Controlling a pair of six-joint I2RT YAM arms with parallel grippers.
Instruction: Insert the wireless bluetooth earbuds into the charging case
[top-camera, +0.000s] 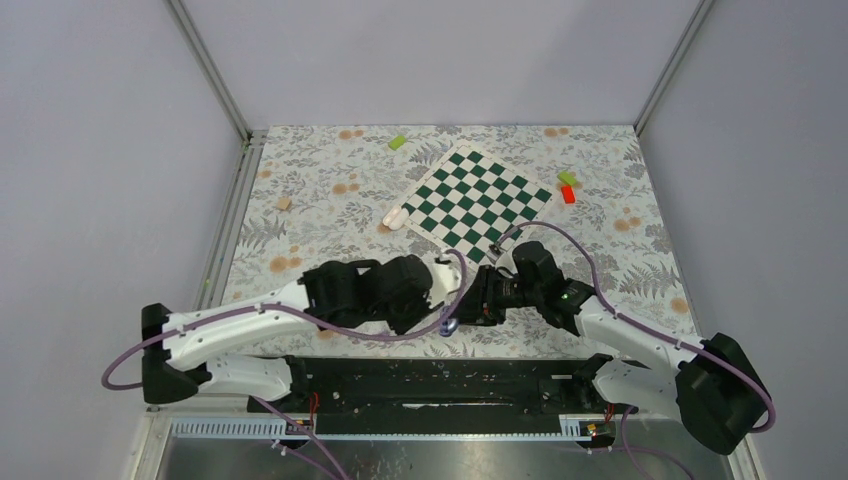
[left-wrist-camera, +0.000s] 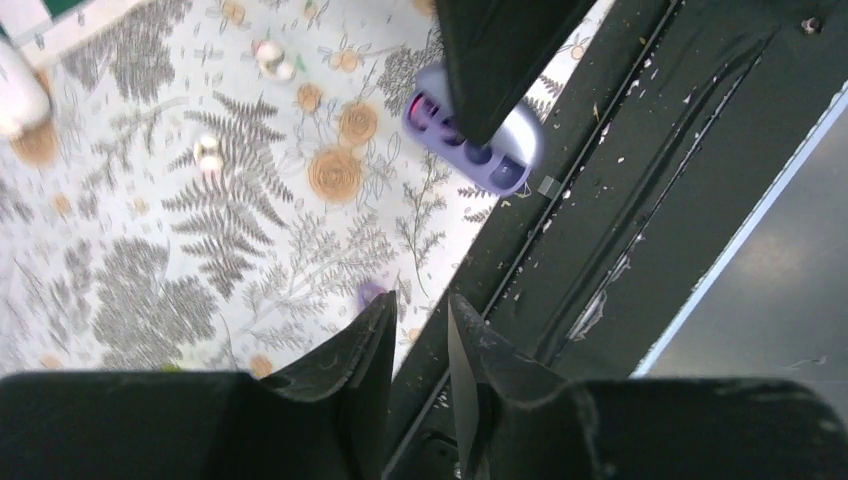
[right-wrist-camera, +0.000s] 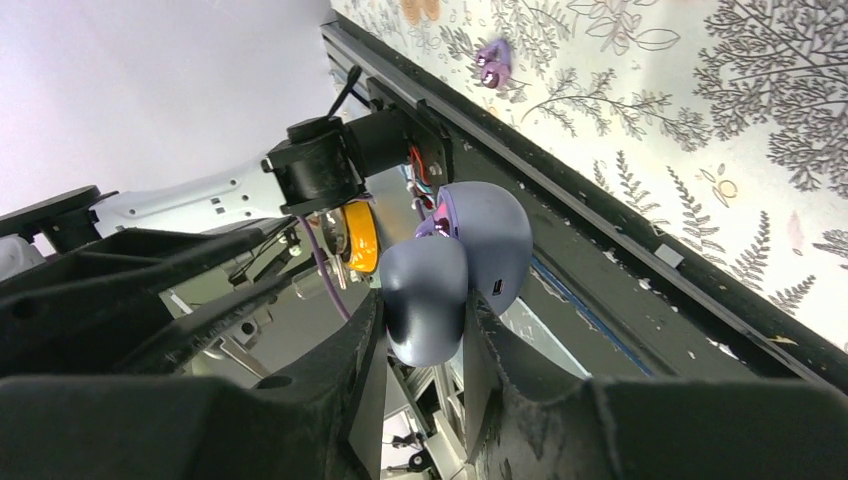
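Note:
The lavender charging case (left-wrist-camera: 470, 150) is raised above the front edge of the table, lid open. My right gripper is shut on it, with the grey-lavender shell (right-wrist-camera: 428, 318) between its fingers. Its hollows face the left wrist camera; something pink shows in one end, but I cannot tell whether an earbud sits there. A small purple earbud (right-wrist-camera: 494, 62) lies on the tablecloth, also visible past a left fingertip as a purple earbud (left-wrist-camera: 370, 292). My left gripper is part open, nothing between its fingers, apart from the case.
A green checkered board (top-camera: 478, 195) lies at mid-table, with a white mouse-like object (top-camera: 396, 218) at its left corner. Small green blocks (top-camera: 397, 142), a red block (top-camera: 568, 194) and a tan block (top-camera: 284, 203) lie farther out. Both arms are close together at the front edge.

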